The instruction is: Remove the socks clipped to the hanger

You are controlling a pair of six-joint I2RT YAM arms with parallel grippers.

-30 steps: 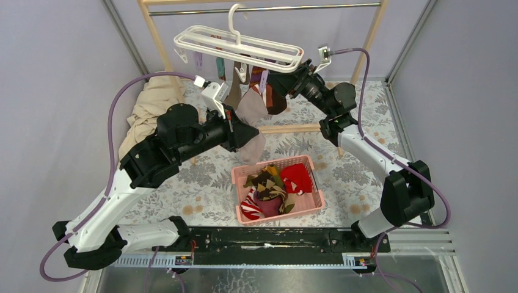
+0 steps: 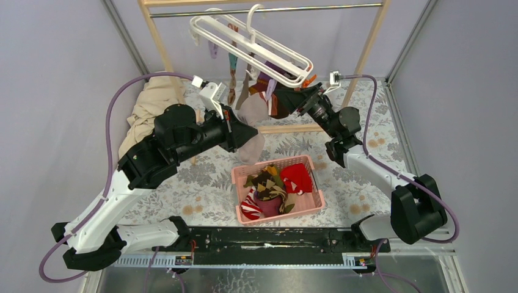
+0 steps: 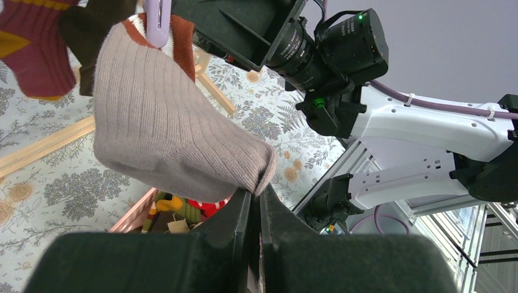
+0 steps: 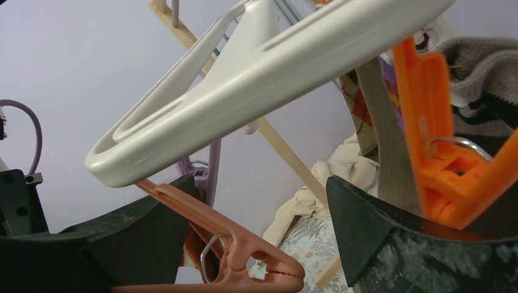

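Note:
A white hanger (image 2: 250,49) hangs with clips and socks. My left gripper is shut on a pale taupe sock (image 3: 165,128), whose striped cuff sits at a lavender clip (image 3: 157,21) beside my right gripper. My right gripper is open around a salmon clip (image 4: 238,244) just under the hanger's end; an orange clip (image 4: 430,152) is close beside it. Other socks (image 3: 36,49) hang behind.
A pink basket (image 2: 238,213) holding several socks stands below. A wooden rack (image 2: 368,43) with a metal rail surrounds the hanger; beige cloth (image 2: 146,116) lies at the back left.
My right gripper has moved down and toward the front right. The hanger has shifted right and tilted, its right end lower. The left gripper has stayed nearly still.

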